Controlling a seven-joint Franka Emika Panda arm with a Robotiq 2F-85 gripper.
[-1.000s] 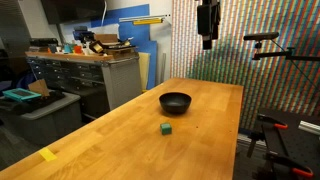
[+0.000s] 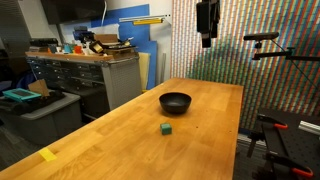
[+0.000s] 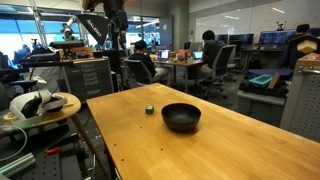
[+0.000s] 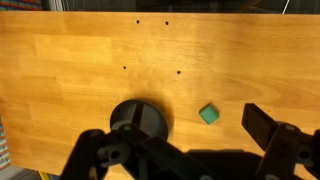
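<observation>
On the wooden table [image 2: 110, 147] sits a small green cube [image 2: 166, 129], beside a round black bowl [image 2: 175, 103]. Seen from the other side, the cube [image 3: 149, 109] lies a short way from the bowl [image 3: 181, 117], apart from it. From above, the wrist view shows the green cube [image 4: 208, 114] to the right of the dark bowl [image 4: 150, 118], whose lower part is covered by the gripper. My gripper is open, its two fingers wide apart, with nothing held. It hangs high above the table in exterior view 1 [image 2: 207, 42].
A strip of yellow tape [image 2: 47, 154] marks the near left of the table. Bare tabletop surrounds the cube and bowl. Beyond the table stand a grey cabinet [image 2: 125, 80] and a dark bin [image 2: 45, 120], both off the work surface.
</observation>
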